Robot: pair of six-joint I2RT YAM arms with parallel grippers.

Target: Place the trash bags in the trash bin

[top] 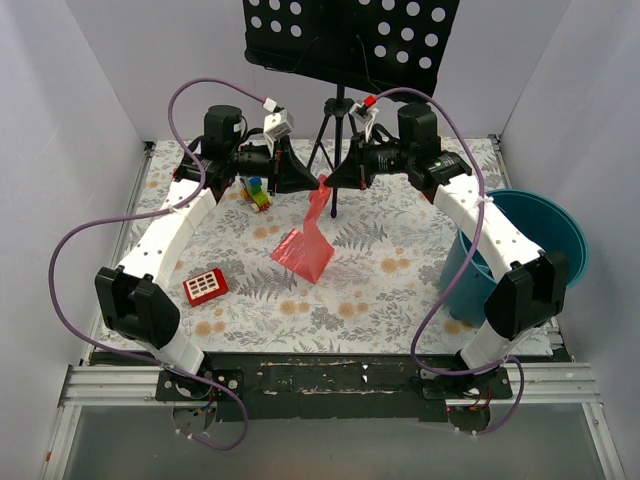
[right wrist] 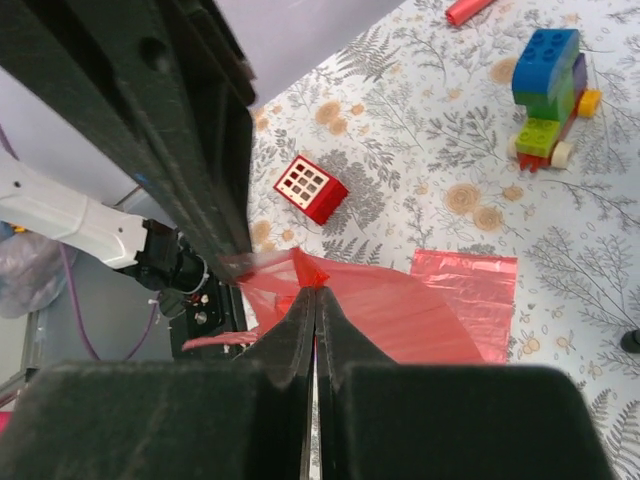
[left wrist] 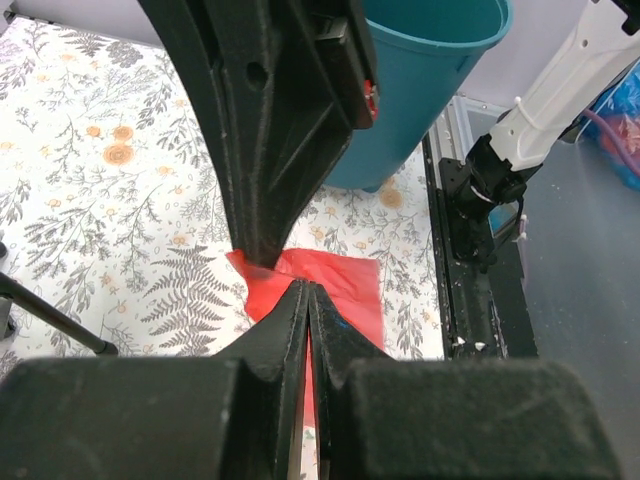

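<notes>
A translucent red trash bag (top: 314,240) hangs in the middle of the top view, its upper end gathered between my two grippers. My left gripper (top: 318,187) comes in from the left, shut on the bag's top; in the left wrist view the bag (left wrist: 345,280) spreads behind its closed tips. From the right, my right gripper (top: 332,185) is shut on the same upper end. The bag (right wrist: 400,310) stretches across the right wrist view, from one gripper's tips to the other's. The blue-green trash bin (top: 462,290) stands at the right; its inside is mostly hidden.
A red box with white squares (top: 206,287) lies left of the bag. Colourful toy blocks (top: 256,193) sit further back. A black stand (top: 338,107) rises at the rear, close behind both grippers. Patterned table is bare between bag and bin.
</notes>
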